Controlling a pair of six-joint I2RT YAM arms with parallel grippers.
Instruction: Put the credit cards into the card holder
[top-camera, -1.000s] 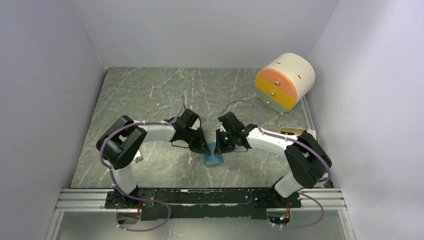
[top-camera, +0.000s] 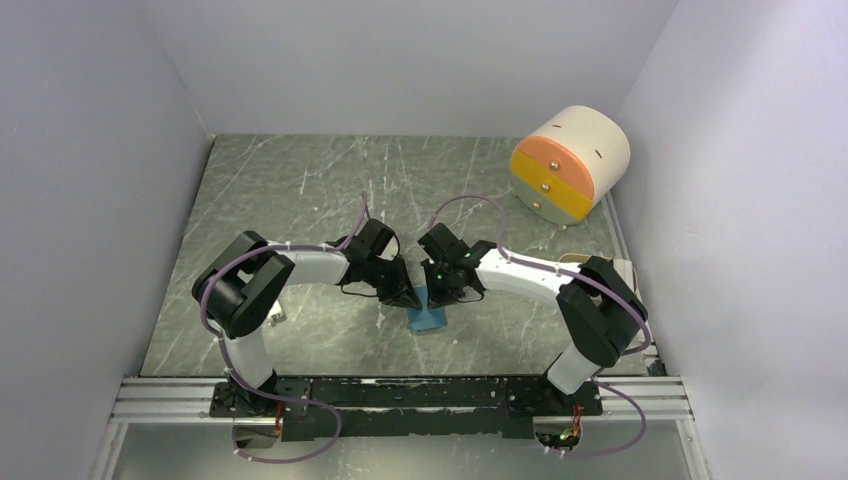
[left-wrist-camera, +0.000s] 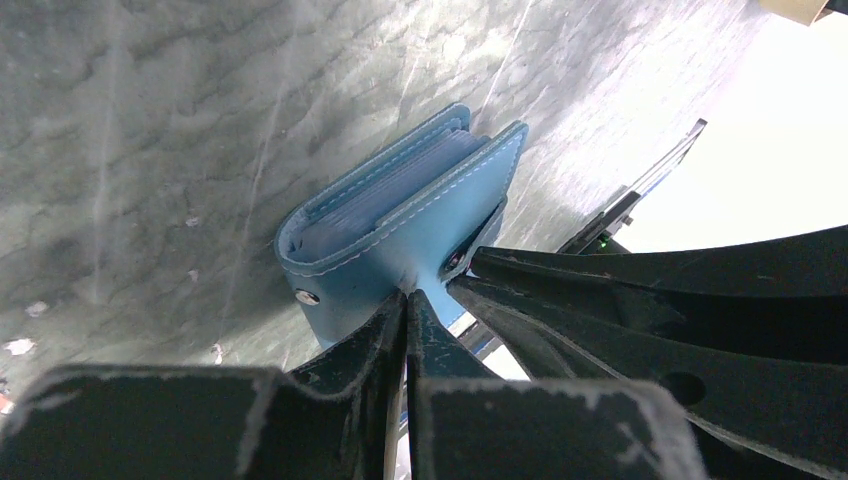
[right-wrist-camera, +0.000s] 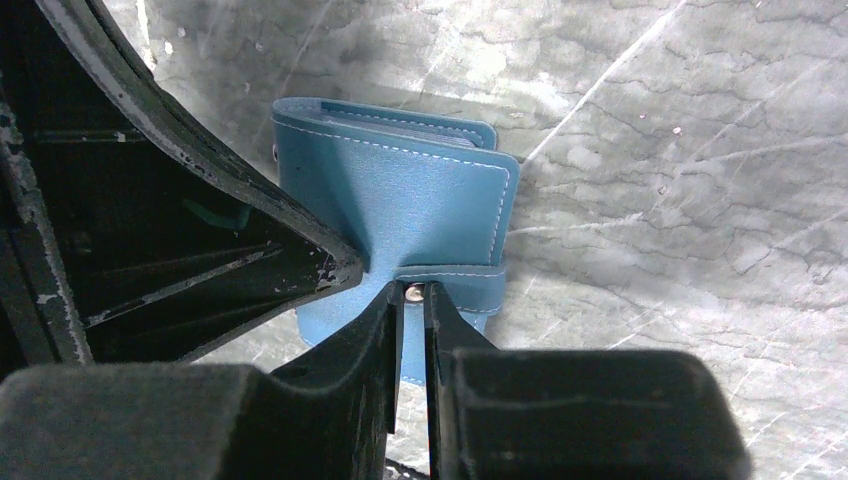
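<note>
The blue card holder (right-wrist-camera: 420, 200) lies on the tabletop, with its clear inner sleeves (left-wrist-camera: 390, 185) visible along the open edge. In the left wrist view my left gripper is shut on the holder, its tips at a crease in the blue cover. My right gripper is at the snap strap (right-wrist-camera: 470, 287). Its fingers stand open by a narrow gap, with the strap's metal button visible between the tips. What lies under the left fingertips is the holder's blue cover. No separate loose card can be made out.
A small cabinet with coloured drawers (top-camera: 560, 165) stands at the back right. A tan box (top-camera: 625, 272) sits partly hidden behind the right arm. One small pale item (top-camera: 276, 313) lies near the left arm's base. The table's back half is largely clear.
My right gripper has moved a little leftward, closer to the left gripper and over the card holder. The left arm and the holder look unmoved.
</note>
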